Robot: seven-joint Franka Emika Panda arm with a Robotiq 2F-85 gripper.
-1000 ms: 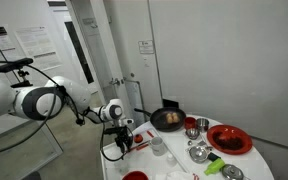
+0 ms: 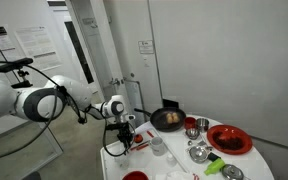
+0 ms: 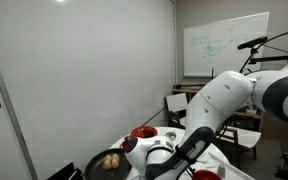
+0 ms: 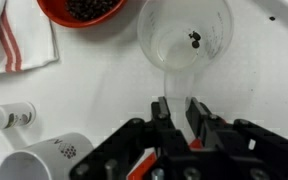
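In the wrist view a translucent pale cup (image 4: pixel 187 30) with a small dark mark inside lies just beyond my gripper. The fingers are close together on a whitish part that runs from the cup towards them and looks like its handle (image 4: pixel 179 84). How firmly the fingers sit on it is hard to see. In exterior view 1 my gripper (image 2: pixel 124 141) is low over the left side of the table, and the cup is too small to make out there.
A red bowl of dark beans (image 4: pixel 82 10), a striped cloth (image 4: pixel 14 45), a small white shaker (image 4: pixel 9 115) and a white mug (image 4: pixel 46 160) surround the gripper. Further right are a black pan (image 2: pixel 168 117), metal cups and a large red bowl (image 2: pixel 229 136).
The arm and gripper stay in nearly the same place over the left of the table. No object on the table has visibly moved.
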